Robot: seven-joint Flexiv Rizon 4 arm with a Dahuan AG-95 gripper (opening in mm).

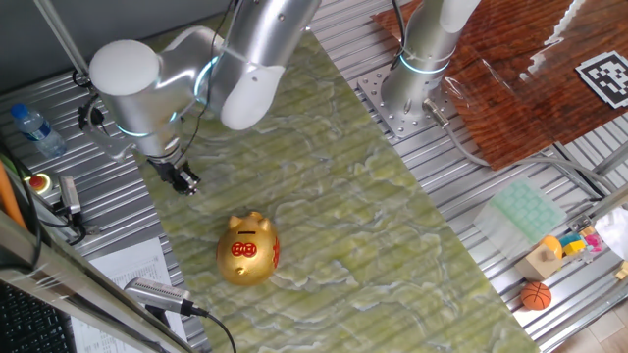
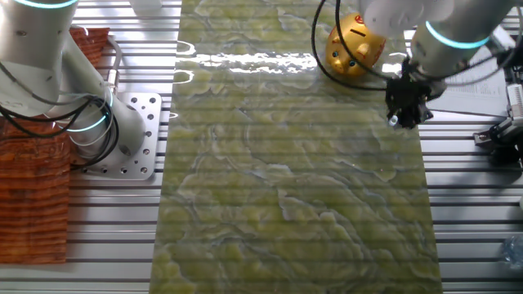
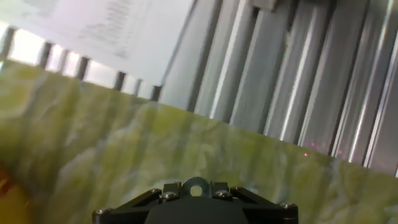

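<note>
A golden piggy bank (image 1: pixel 248 250) with red markings and a dark slot on top stands on the green marbled mat (image 1: pixel 334 226). In exterior view 2 the same piggy bank (image 2: pixel 356 45) shows at the top, partly behind a cable. My black gripper (image 1: pixel 189 187) hangs over the mat's edge strip, up and left of the bank and apart from it. In the wrist view the gripper fills the bottom centre; a small grey round piece with a hole shows between its dark sides. Whether that piece is held or belongs to the gripper is unclear.
A paper sheet (image 1: pixel 123 279) lies beyond the mat near a silver device (image 1: pixel 157 293). A water bottle (image 1: pixel 39 130) stands at the left. On the far right are a pale green box (image 1: pixel 520 211) and a small basketball (image 1: pixel 535 296). Most of the mat is clear.
</note>
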